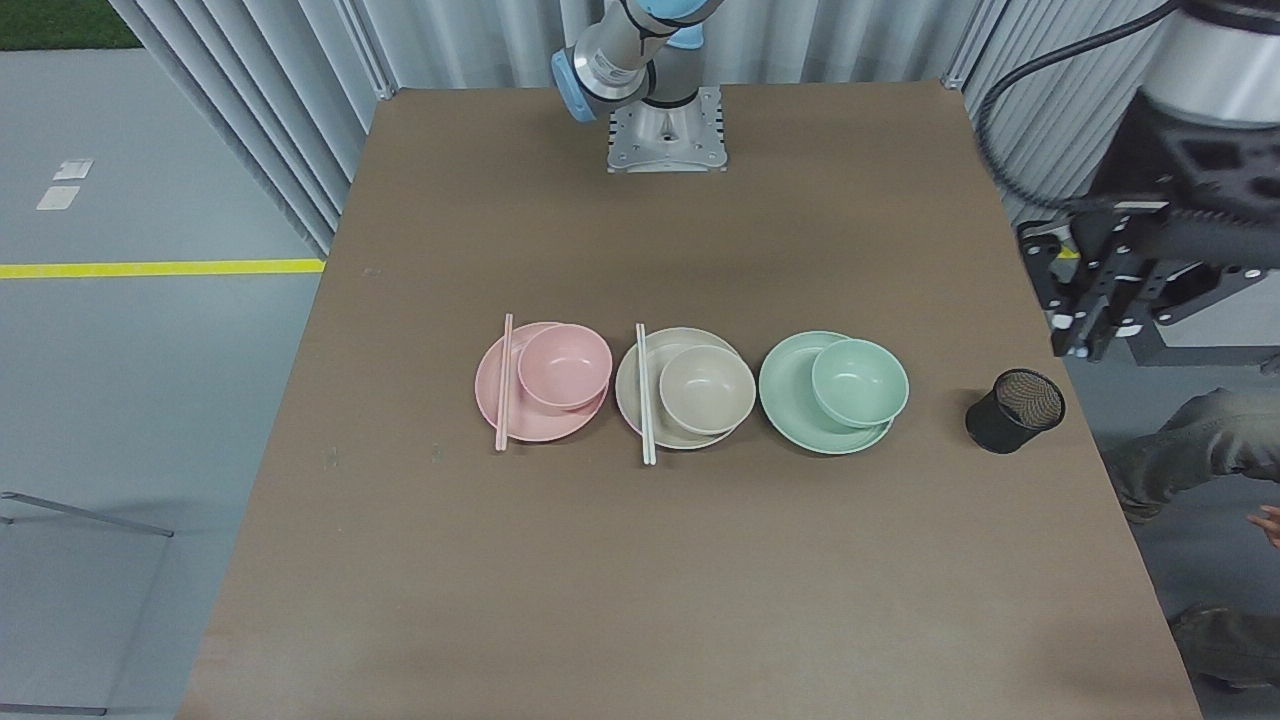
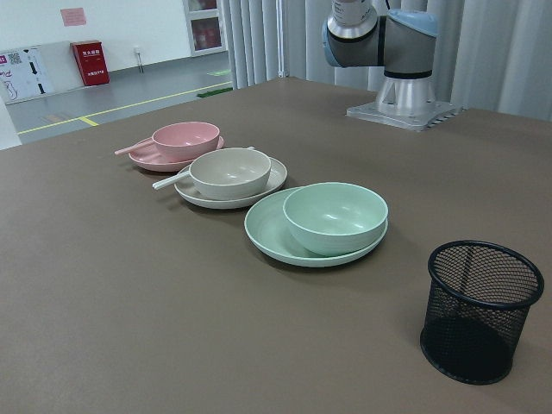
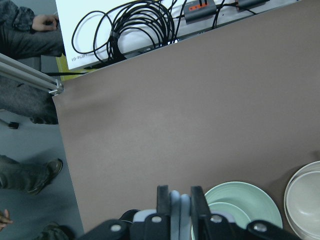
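Observation:
In the wrist view my gripper is shut on a pair of light blue-grey chopsticks [image 3: 175,220], high above the table at the mint plate's side. In the front view the arm's black tool [image 1: 1110,282] is at the upper right; its fingers are hidden there. Pink plate and bowl [image 1: 564,364] with pink chopsticks [image 1: 504,384], cream plate and bowl [image 1: 705,388] with white chopsticks [image 1: 645,396], and mint plate [image 1: 792,402] with bowl [image 1: 859,382] sit in a row. No chopsticks lie on the mint plate. A black mesh cup [image 1: 1008,414] stands to its right.
My own arm's base [image 1: 666,150] stands at the back. The table [image 1: 600,588] is clear in front and behind the dishes. Cables [image 3: 135,27] lie beside the table in the wrist view, and a seated person's legs show beyond the left edge.

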